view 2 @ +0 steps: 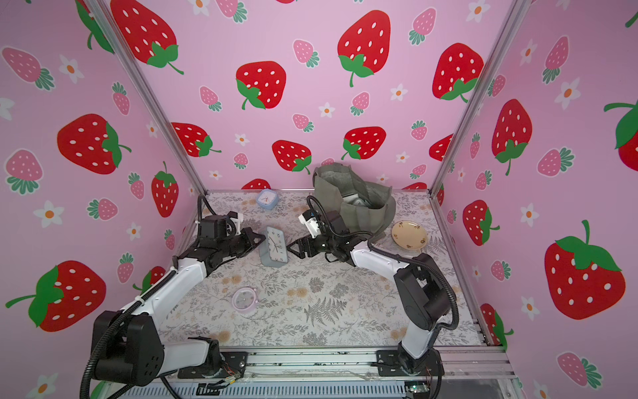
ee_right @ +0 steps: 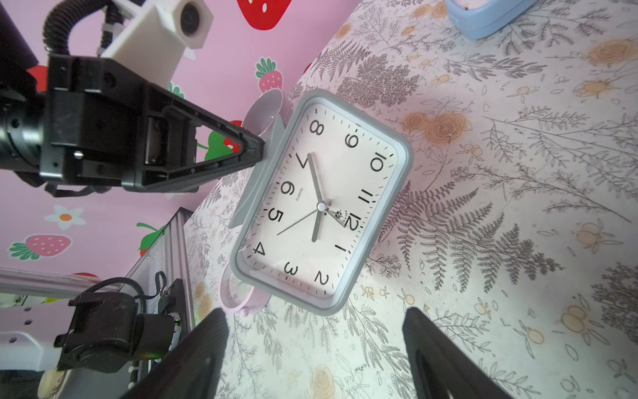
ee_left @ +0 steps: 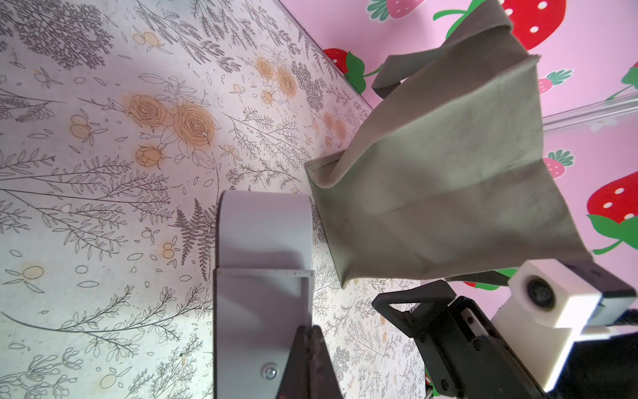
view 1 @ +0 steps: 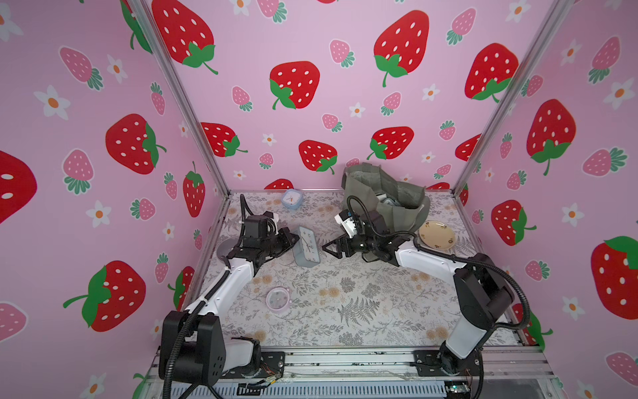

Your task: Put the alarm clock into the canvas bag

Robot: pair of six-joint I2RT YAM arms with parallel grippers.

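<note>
A silver rectangular alarm clock (view 1: 307, 246) (ee_right: 319, 202) stands tilted between my grippers, its face toward the right one. My left gripper (view 1: 289, 237) is shut at the clock's back; whether it grips any edge is hard to tell, and nothing clearly shows between its fingers. My right gripper (view 1: 334, 247) is open, a little right of the clock, with nothing between its fingers. The grey-green canvas bag (view 1: 385, 196) (ee_left: 432, 193) stands behind my right arm, open at the top, with something pale inside.
A blue clock (view 1: 292, 198) lies at the back, a pink clock (view 1: 279, 299) at the front left. A beige round object (view 1: 436, 234) lies right of the bag, a grey round one (view 1: 227, 249) at the far left. The front middle is clear.
</note>
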